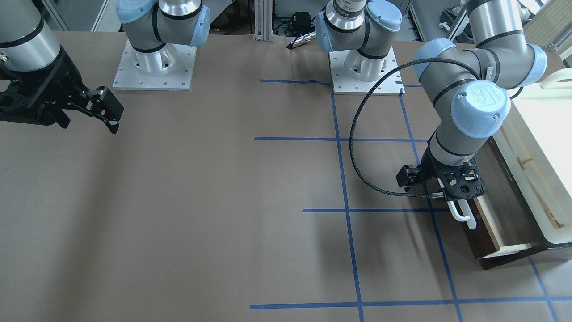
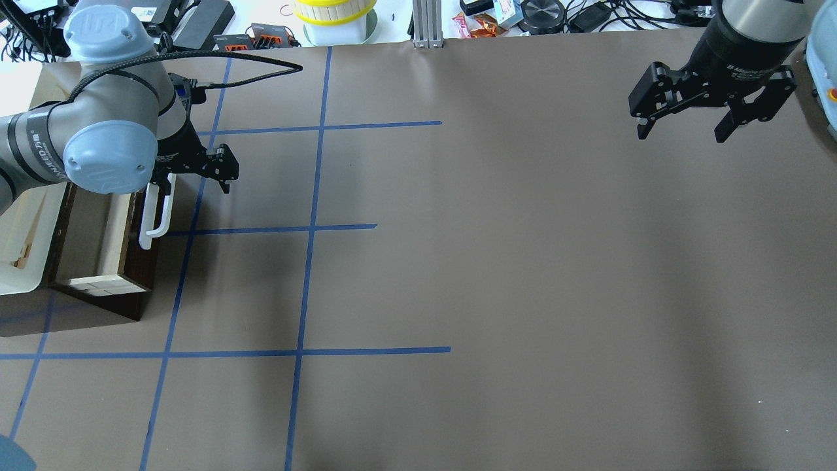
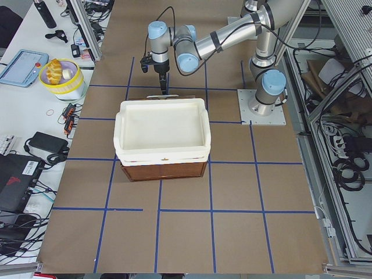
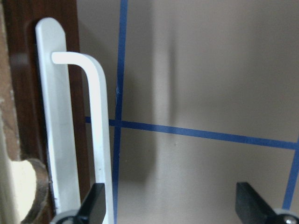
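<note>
My gripper is open, its black fingers low over the front of a wooden drawer box. A white handle point(image 4: 99, 116) on the dark wooden drawer front point(image 4: 70, 32) runs between the fingers, close to the left one, in the wrist view. The front view shows the gripper point(image 1: 431, 180) above the handle point(image 1: 461, 217), partly hiding it. The box point(image 3: 163, 171) has a white lid or tray point(image 3: 162, 131) on top, and the drawer's pale interior point(image 2: 94, 235) shows in the top view.
Bare taped floor point(image 2: 549, 275) lies beside the drawer front. A second black gripper point(image 2: 710, 94) hangs at the far side of the top view, and other arm bases point(image 1: 155, 80) stand at the back. A cable loops from my gripper.
</note>
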